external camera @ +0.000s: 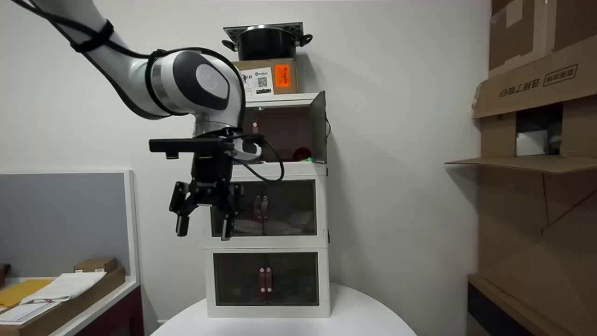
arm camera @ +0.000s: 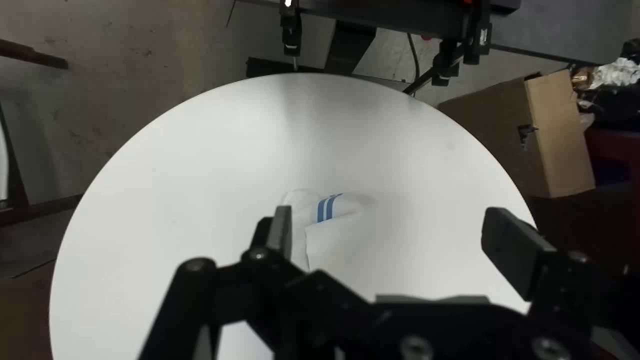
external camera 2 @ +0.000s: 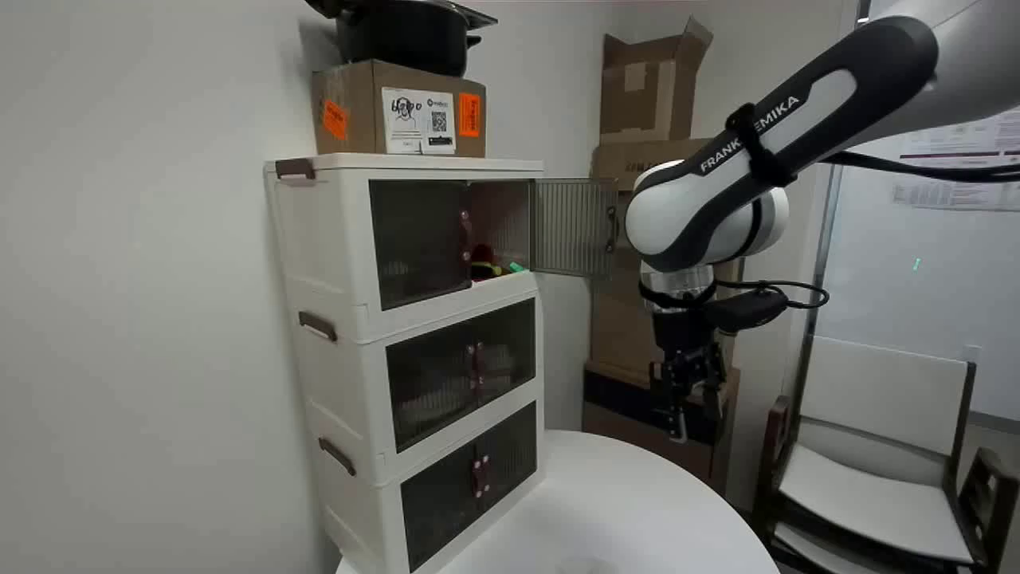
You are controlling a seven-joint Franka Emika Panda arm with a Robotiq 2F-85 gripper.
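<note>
My gripper (external camera: 204, 230) hangs open above the round white table, its fingers wide apart and nothing between them. On the table, in the wrist view, a crumpled white cloth (arm camera: 342, 234) with two blue stripes lies below the gripper; the fingers partly hide it. A stack of white cabinets (external camera 2: 330, 239) stands at the table's edge. Its top compartment has one clear door (external camera 2: 574, 225) swung open and the other shut. Inside that opening sit a dark red item (external camera 2: 484, 260) and a small green item (external camera 2: 516, 268). Both lower compartments have their doors shut.
A cardboard box (external camera 2: 351, 105) with a black pot (external camera 2: 402, 37) rests on top of the cabinets. The open door juts out toward the arm's side. Around the cloth, the white table (arm camera: 168, 180) is bare. A chair (external camera 2: 875, 478) stands beyond it.
</note>
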